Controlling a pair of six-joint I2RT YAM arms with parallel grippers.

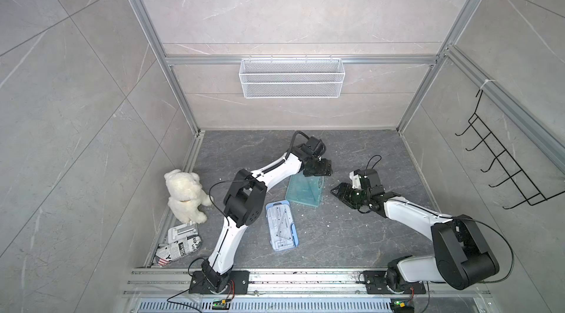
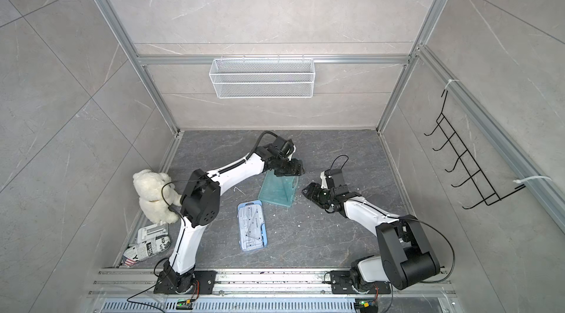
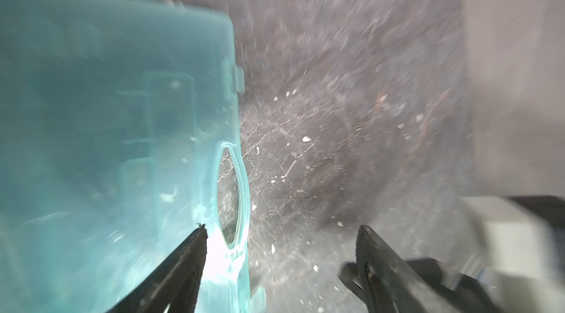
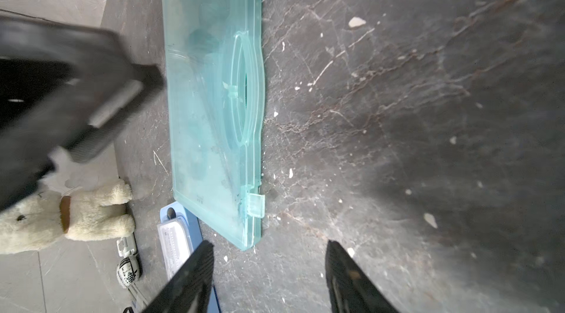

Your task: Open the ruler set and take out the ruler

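Observation:
A translucent teal case [image 1: 304, 191] lies flat and closed on the floor. Its oval handle [image 4: 243, 89] and latch tabs [image 4: 256, 205] run along its right edge; whether they are fastened I cannot tell. Above the far handle side is my left gripper, open, one finger over the case and the other right of it, nothing between. My right gripper is open and empty, to the right of the case and apart from it. A blue-edged case [image 1: 282, 225] with a pale panel and ruler-like shapes lies nearer the front.
A white teddy bear [image 1: 186, 196] and a printed package [image 1: 178, 247] are at the left wall. A small thin pale piece [image 2: 237, 190] lies left of the teal case. Floor right of the cases is clear up to my right arm. The grippers are close together.

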